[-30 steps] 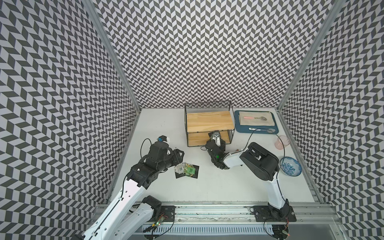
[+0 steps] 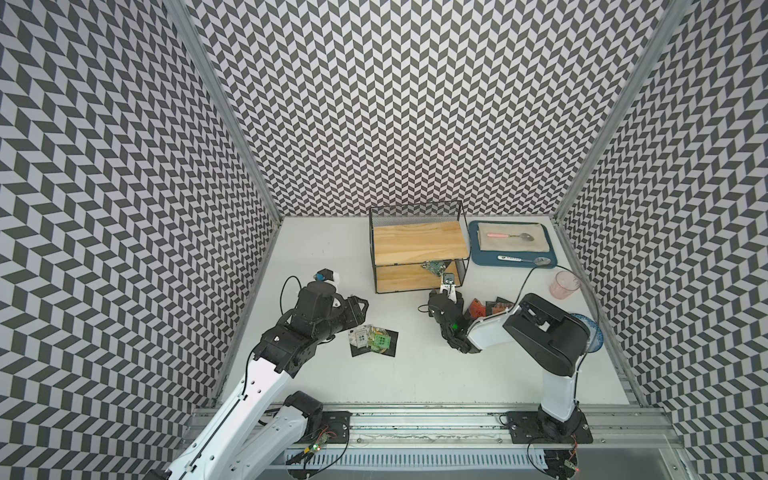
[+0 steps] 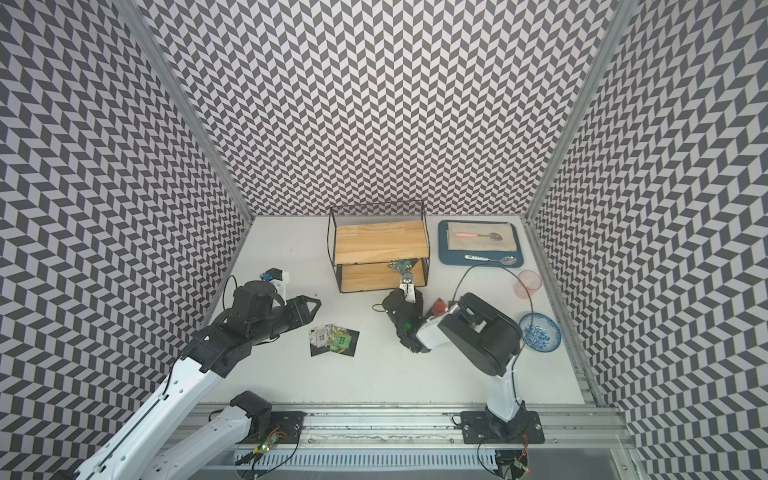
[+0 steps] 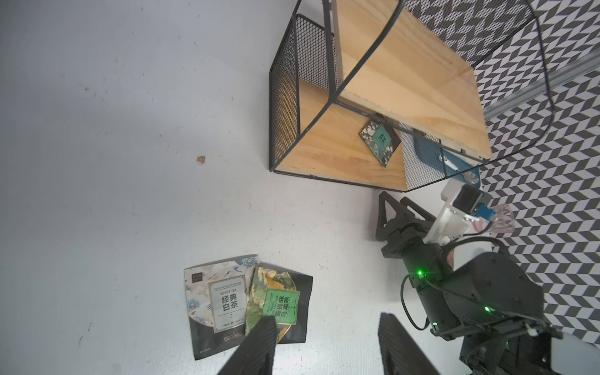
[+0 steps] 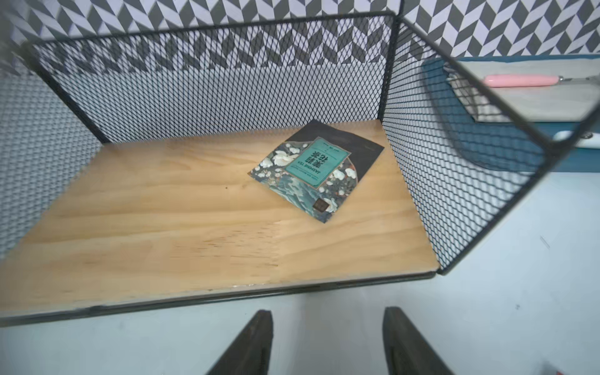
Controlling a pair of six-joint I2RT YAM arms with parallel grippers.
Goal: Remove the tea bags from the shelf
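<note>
A jasmine tea bag (image 5: 315,168) lies on the lower board of the wire shelf (image 5: 187,237), toward its back right. My right gripper stands just outside the shelf front, open, with nothing between its fingers. My left gripper hangs open over the table at the left. Below it, a white tea bag (image 4: 218,300) and a green-labelled tea bag (image 4: 275,300) lie overlapping on the table. Red packets (image 2: 477,309) lie beside my right wrist, partly hidden by it.
A blue tray (image 2: 512,260) with cloth and spoons stands right of the shelf. A pink cup (image 2: 564,284) and a blue bowl (image 3: 540,332) are at the right edge. The table left of the shelf is clear.
My right gripper has drawn back from the shelf's lower level and shifted toward the front right, uncovering the red packets. The left arm looks almost still.
</note>
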